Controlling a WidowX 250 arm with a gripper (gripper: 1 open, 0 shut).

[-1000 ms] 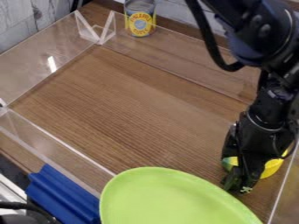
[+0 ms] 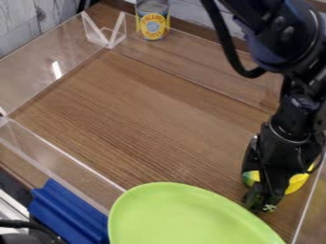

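My black gripper (image 2: 272,181) is low at the right side of the wooden tray, by its clear wall, reaching down over a yellow object (image 2: 298,182) with some green on it. The gripper's body hides much of that object. Its fingers are dark and overlapping in this view, so how far apart they stand is hard to see.
A bright green oval plate (image 2: 185,219) fills the lower middle, with a blue ridged item (image 2: 64,212) to its left. A can (image 2: 152,21) with a yellow label stands at the back. The middle of the wooden surface (image 2: 140,114) is otherwise clear.
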